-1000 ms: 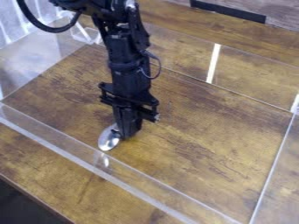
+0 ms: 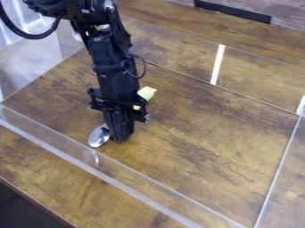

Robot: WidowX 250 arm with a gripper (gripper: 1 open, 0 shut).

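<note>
My black gripper (image 2: 117, 130) is low over the wooden table, its fingertips down near the bowl of a silver spoon-like utensil (image 2: 98, 136) with a pale green handle lying on the wood. The fingers look shut; whether they touch or grip the utensil is too dark to tell. The pale green handle (image 2: 145, 94) lies just behind the wrist, partly hidden by the arm.
Clear plastic walls (image 2: 283, 169) bound the work area at the front, right and back. The wooden table to the right of my gripper is clear.
My gripper and the silver utensil have shifted slightly left. The pale green handle behind the wrist has come more into view.
</note>
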